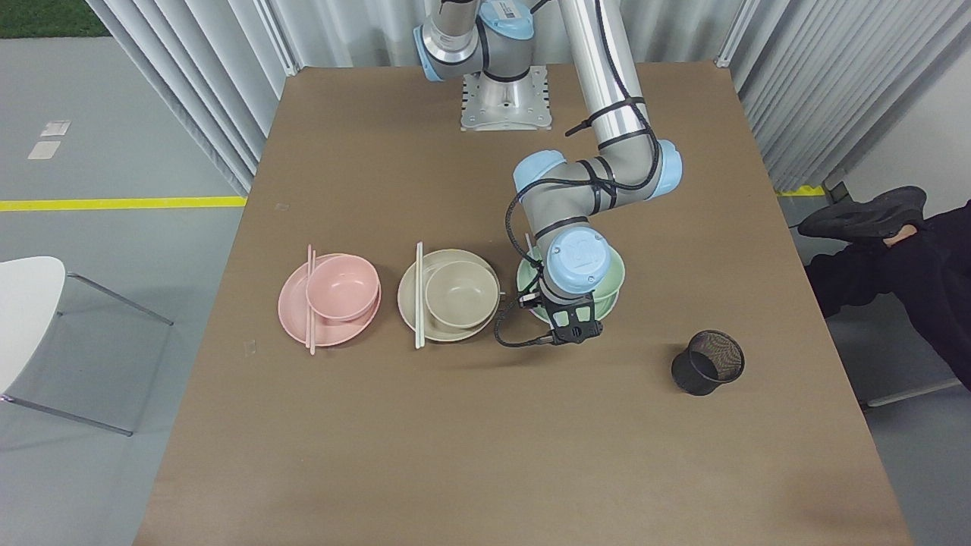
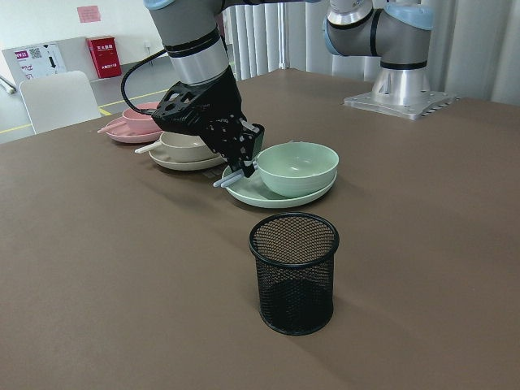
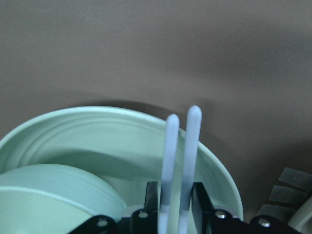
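Observation:
My gripper (image 2: 243, 165) is down at the light green plate (image 2: 276, 199), beside the green bowl (image 2: 296, 166). In the wrist view, two pale chopsticks (image 3: 190, 146) lie across the plate's rim, between the black fingertips at the bottom of the frame; whether the fingers are closed on them I cannot tell. The front view mostly hides plate and chopsticks behind the wrist.
A cream plate with bowl (image 1: 461, 293) and chopsticks sits to the left, and a pink set (image 1: 342, 287) farther left. A black mesh cup (image 1: 707, 362) stands front right. The front of the table is otherwise clear.

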